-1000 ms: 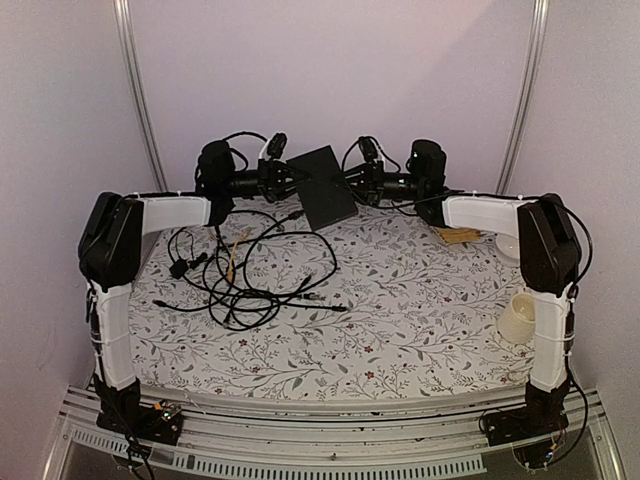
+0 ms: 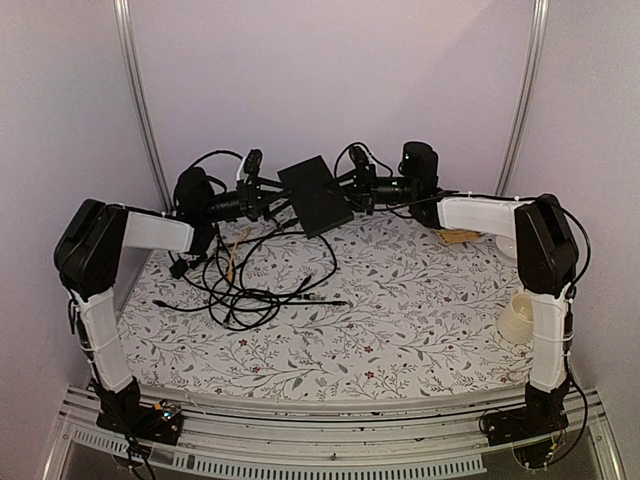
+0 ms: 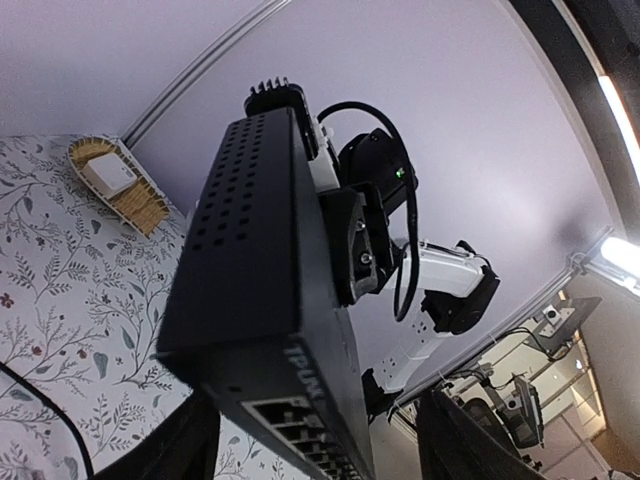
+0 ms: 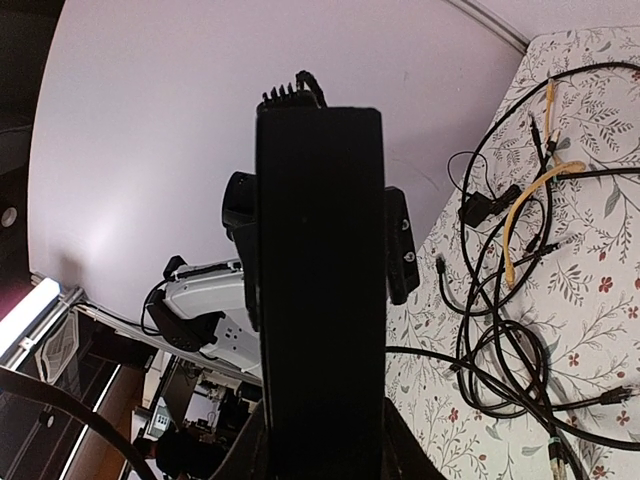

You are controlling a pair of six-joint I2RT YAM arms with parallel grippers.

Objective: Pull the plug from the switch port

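Observation:
A flat black switch hangs above the back of the table, with my right gripper shut on it; in the right wrist view its dark edge fills the middle. In the left wrist view the switch shows vent holes and a row of ports near its lower end. My left gripper is at the switch's left side, its fingers open around the near end. I cannot tell whether a plug sits in a port.
Tangled black cables, a yellow cable and an adapter lie on the left half of the table. A wicker basket is at the back right and a cream cup at the front right. The front middle is mostly clear.
My left gripper has moved left and down in the top view. The switch and my right gripper have shifted slightly left and down too.

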